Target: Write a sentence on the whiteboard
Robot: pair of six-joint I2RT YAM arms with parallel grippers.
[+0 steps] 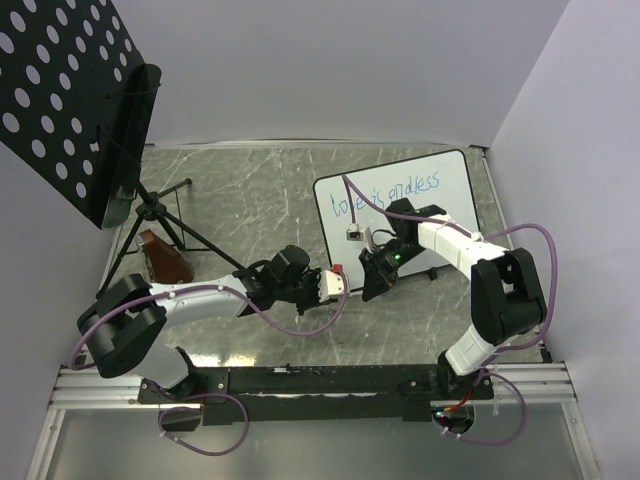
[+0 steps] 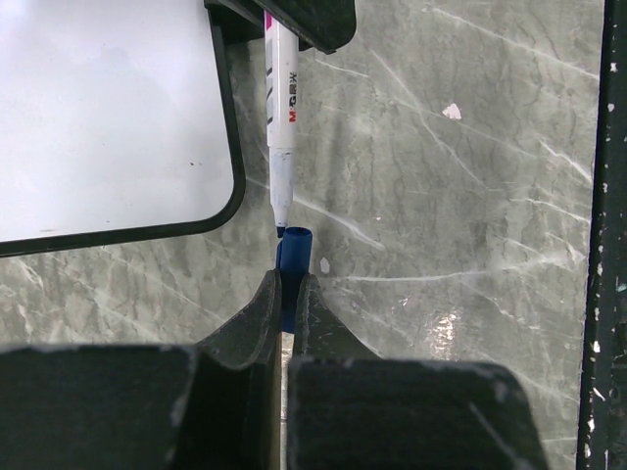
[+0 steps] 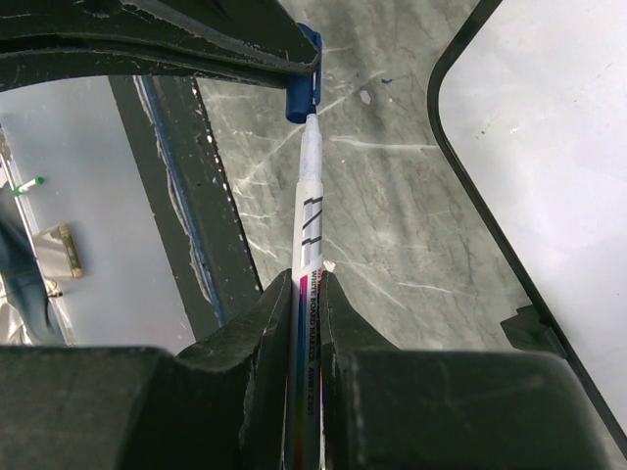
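Blue handwriting reading "love is endless" (image 1: 385, 195) runs across the upper part of the whiteboard (image 1: 455, 205). My right gripper is shut on a white marker (image 3: 311, 211), whose tip points away from its fingers. A blue cap (image 2: 296, 257) is pinched in my left gripper, its open end facing the marker. In the left wrist view, the marker's tip (image 2: 281, 220) is right at the cap's mouth; whether it touches or has entered cannot be told. From above, both grippers meet near the board's lower left corner, and the arms hide the marker and cap.
A black tripod stand (image 1: 152, 208) and a brown object (image 1: 165, 258) occupy the left side. Purple cables loop along both arms. Bare marble tabletop (image 1: 245, 180) lies left of the whiteboard. The dark front table edge (image 1: 320, 380) runs below the arms.
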